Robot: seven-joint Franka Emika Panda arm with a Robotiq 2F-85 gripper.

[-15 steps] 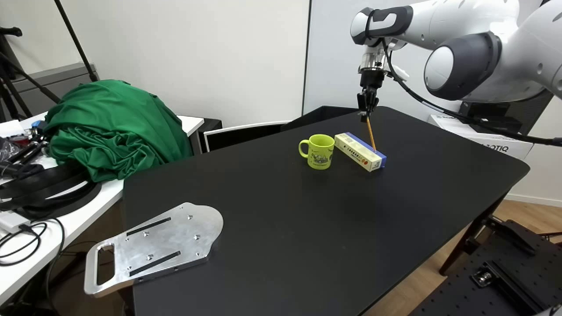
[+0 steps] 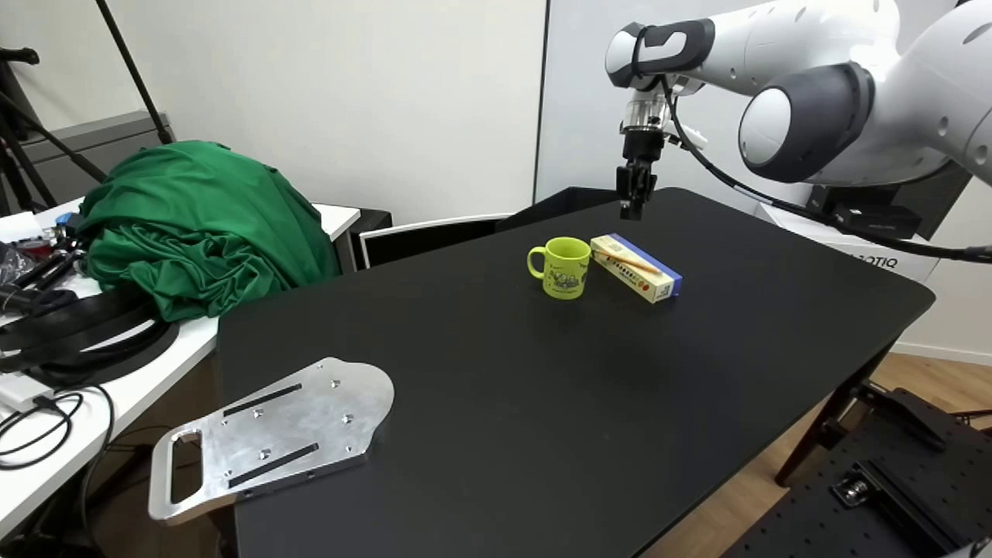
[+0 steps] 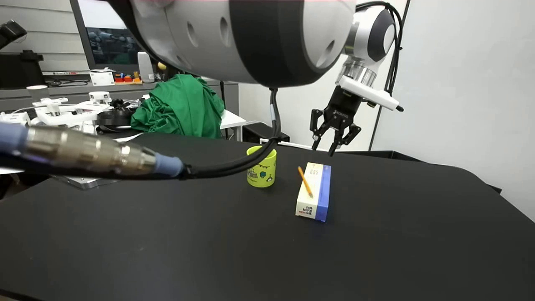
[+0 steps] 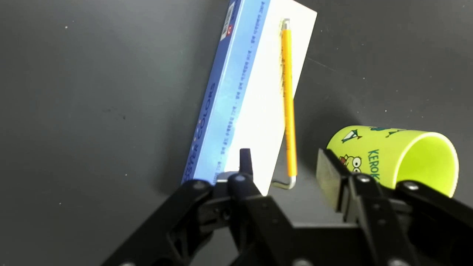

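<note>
An orange stick with a bent metal end, perhaps a small tool (image 4: 288,102), lies along the top of a white-and-blue box (image 3: 324,193); its bent end reaches past the box's edge in the wrist view. Above the far end of the box hangs my gripper (image 3: 323,149), its fingers spread apart with nothing between them. Just beside the box stands a yellow-green mug (image 2: 564,268), upright, its handle towards the left in exterior view 1. The gripper fingertips are clear of box, stick and mug in the exterior views.
A flat metal plate with a handle (image 2: 288,423) lies at the table's left edge. Beyond it, green cloth (image 2: 195,228) is heaped on a white side table. Most of the black table (image 2: 521,400) is bare. A thick cable (image 3: 215,170) crosses exterior view 2.
A second ago the orange stick hung slanting from the gripper, its lower end at the box. Now it lies on the box, let go, and the gripper has moved slightly left.
</note>
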